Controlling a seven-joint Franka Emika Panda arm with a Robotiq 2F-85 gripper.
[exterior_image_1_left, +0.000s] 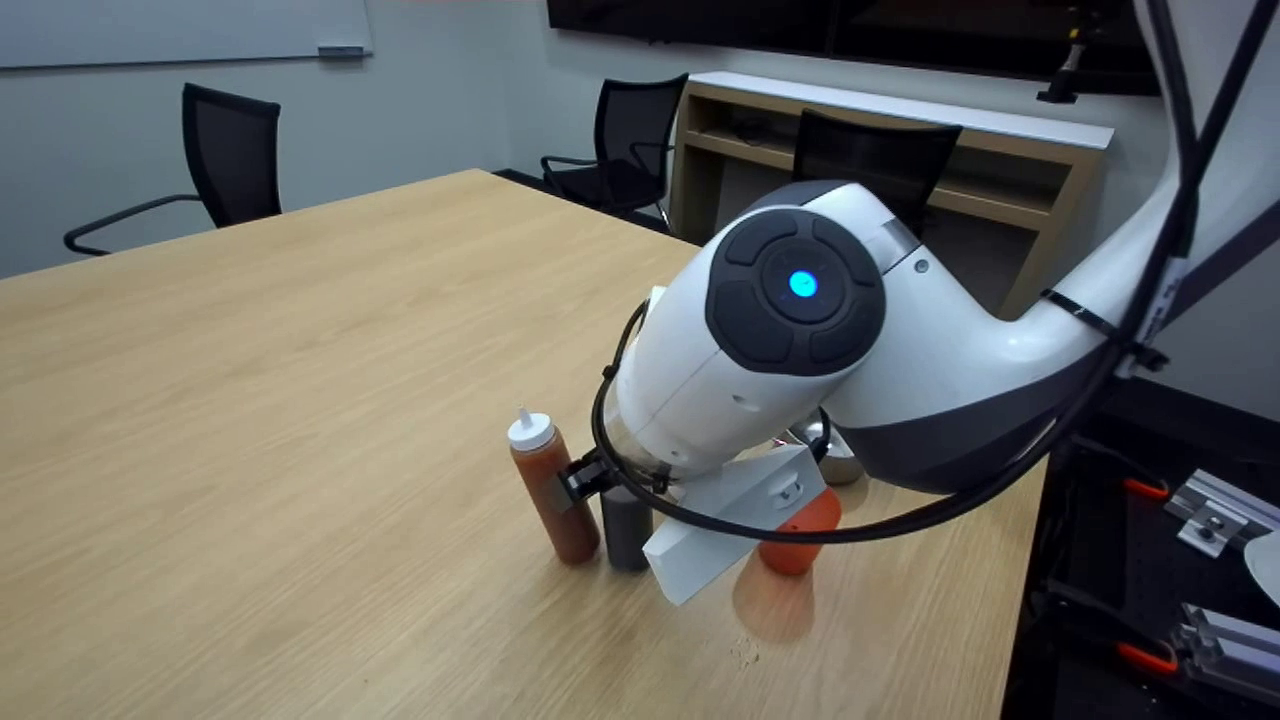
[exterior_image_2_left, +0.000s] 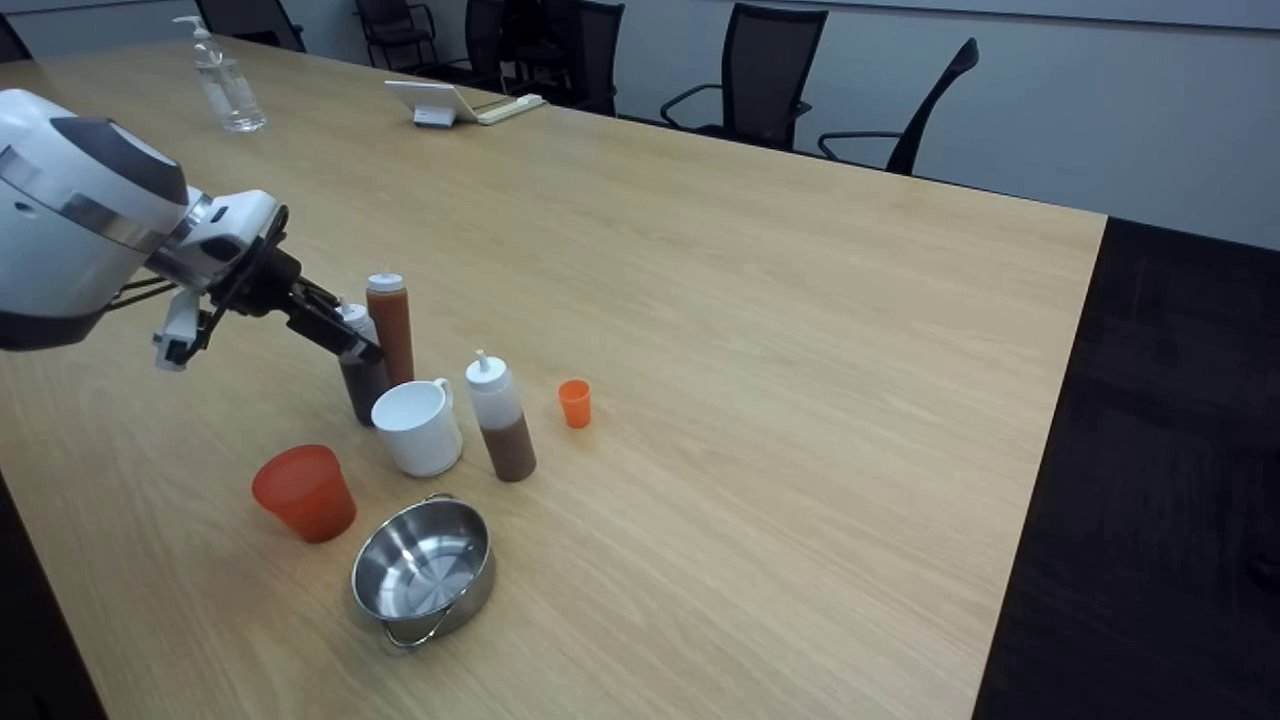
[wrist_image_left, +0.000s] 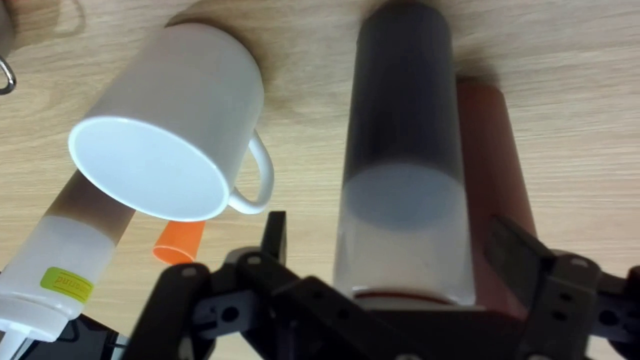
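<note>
A squeeze bottle with dark contents (wrist_image_left: 408, 96) runs up between the open fingers of my gripper, with space visible on its left. Pressed in close on its right is a reddish-brown bottle (wrist_image_left: 489, 150), and the right finger (wrist_image_left: 519, 258) overlaps it. That reddish-brown bottle (exterior_image_1_left: 558, 498) leans left at its white cap, while the dark bottle (exterior_image_1_left: 626, 528) is mostly hidden behind the arm. From the other side, my gripper (exterior_image_2_left: 348, 336) reaches down at the upper part of the dark bottle (exterior_image_2_left: 363, 384).
Close by stand a white mug (exterior_image_2_left: 420, 432), a half-full brown squeeze bottle (exterior_image_2_left: 504, 426) and a small orange cup (exterior_image_2_left: 576, 404). A larger red-orange cup (exterior_image_2_left: 306, 494) and a steel pot (exterior_image_2_left: 426, 576) sit nearer the front. Wide bare table (exterior_image_2_left: 792, 396) stretches to the right.
</note>
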